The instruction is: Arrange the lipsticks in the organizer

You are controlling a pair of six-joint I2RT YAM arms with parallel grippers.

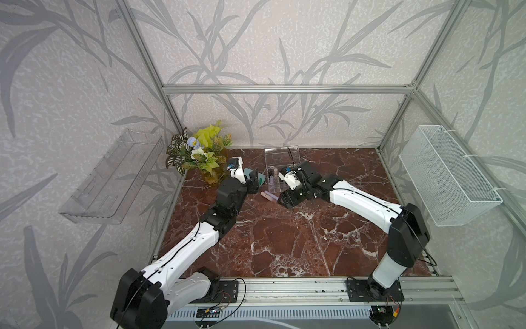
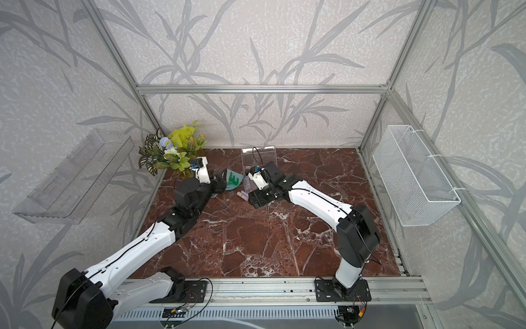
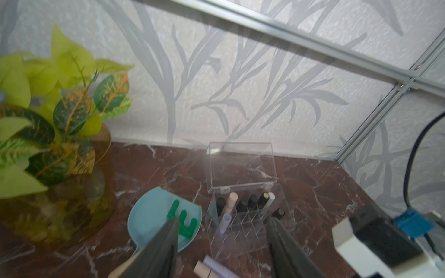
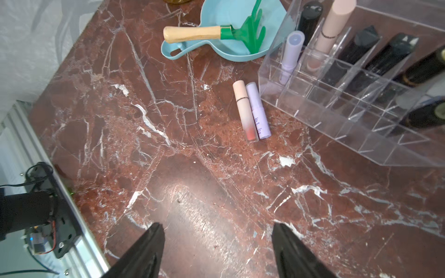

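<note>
A clear organizer (image 3: 248,238) with lid raised holds several lipsticks upright, among them a pink one (image 3: 230,203) and a lilac one (image 3: 225,224). A pink lipstick (image 4: 245,113) and a lilac lipstick (image 4: 258,113) lie side by side on the table in front of its left corner. My left gripper is raised left of the organizer, fingers apart and nothing seen between them. My right gripper hangs over the table right of the loose pair, open and empty. The right arm partly hides the organizer in both top views.
A teal dustpan (image 4: 241,14) with a green hand rake lies left of the organizer, and a vase of flowers (image 1: 208,153) stands behind it at left. The front of the table (image 1: 285,246) is clear. Wall baskets hang on both sides.
</note>
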